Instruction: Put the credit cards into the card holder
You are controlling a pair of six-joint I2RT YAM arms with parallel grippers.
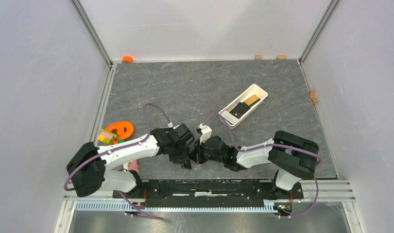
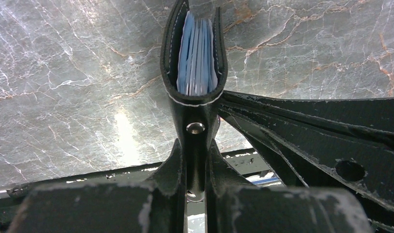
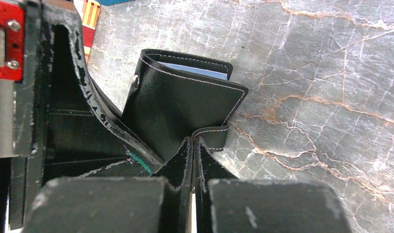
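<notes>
The black leather card holder (image 2: 195,127) has white stitching, with several pale cards (image 2: 197,58) standing in its open pocket. My left gripper is shut on the holder's lower part and keeps it edge-on in the left wrist view. From the other side, the right wrist view shows the holder's broad face (image 3: 182,99) and a short strap (image 3: 215,136) near its lower corner. My right gripper is shut, its tips against or just in front of that strap; whether any strap lies between them cannot be seen. From above, both grippers hide most of the holder.
A white tray (image 1: 261,90) with black, tan and white flat items stands at the right. Orange and coloured toys (image 1: 122,129) lie at the left beside the left arm. The back of the grey table (image 1: 180,85) is clear.
</notes>
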